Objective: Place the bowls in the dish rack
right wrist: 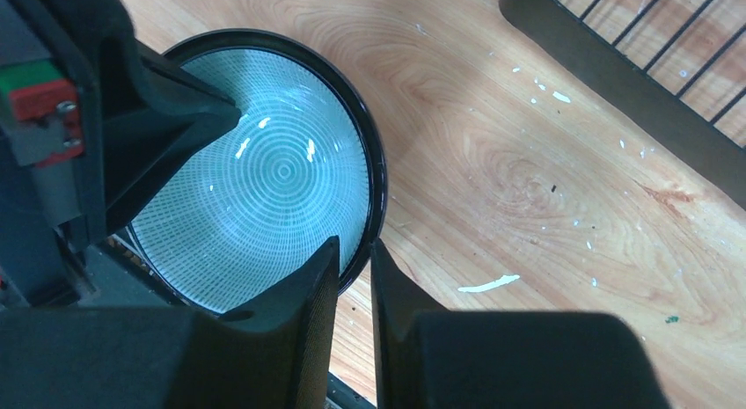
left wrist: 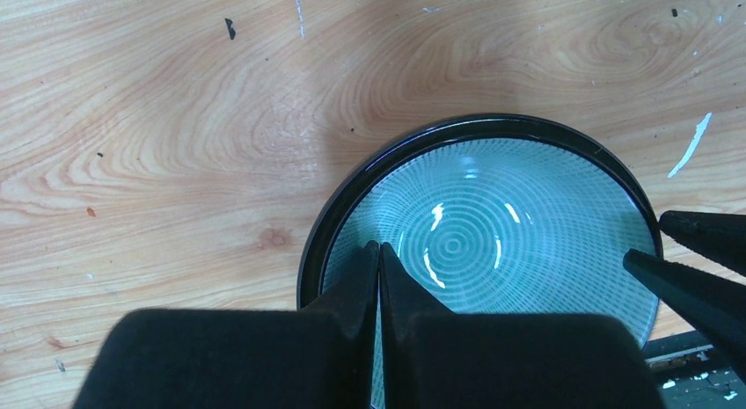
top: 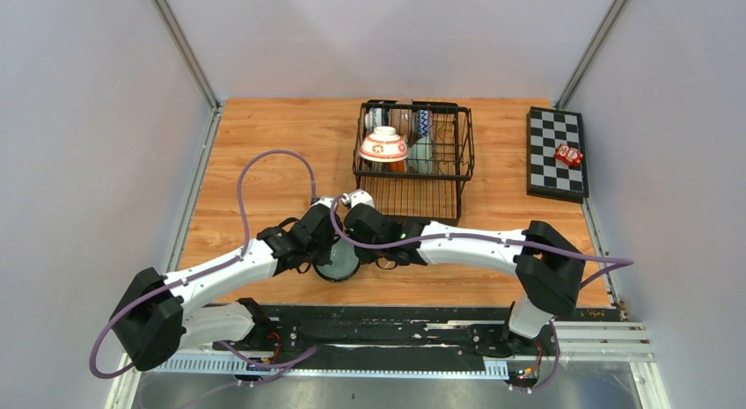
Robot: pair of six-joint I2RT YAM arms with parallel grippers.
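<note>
A teal bowl with a black rim (top: 339, 261) lies on the table, between and below both grippers. In the left wrist view, my left gripper is shut, its fingertips over the bowl's (left wrist: 493, 224) left inner side. My right gripper is slightly open, its fingertips either side of or just above the bowl's (right wrist: 273, 180) rim; whether they touch it is unclear. The dish rack (top: 464, 145) stands behind, with several bowls in its upper level and a red-patterned white bowl (top: 383, 149) upside down at the front left.
A checkered board (top: 550, 178) with a red object (top: 568, 155) lies at the right edge. The table (top: 264, 136) is clear at left. The rack's lower front is close behind the grippers.
</note>
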